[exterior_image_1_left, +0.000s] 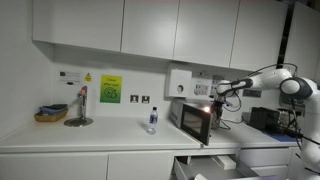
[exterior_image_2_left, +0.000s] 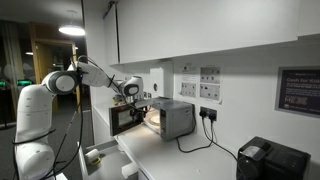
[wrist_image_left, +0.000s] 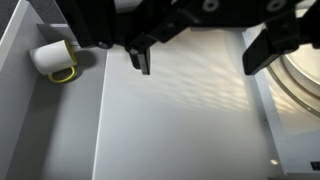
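Observation:
In the wrist view my gripper stands open, its dark fingers wide apart and nothing visible between them. Exterior view 2 has the gripper (exterior_image_2_left: 133, 97) by the opened front of a silver microwave (exterior_image_2_left: 177, 118), near its dark door (exterior_image_2_left: 127, 117). The microwave's lit inside faces the arm. A round glass turntable (wrist_image_left: 300, 75) shows at the right of the wrist view, beyond a pale flat surface. A white mug (wrist_image_left: 48, 57) with a yellow handle lies on its side in the open drawer, left of and below the fingers.
The open drawer (exterior_image_1_left: 208, 166) juts out below the microwave. A bottle (exterior_image_1_left: 153, 122) stands on the counter left of the microwave, with a tap (exterior_image_1_left: 82, 105) and basket (exterior_image_1_left: 50, 113) farther left. A black appliance (exterior_image_2_left: 270, 160) sits on the counter's other side.

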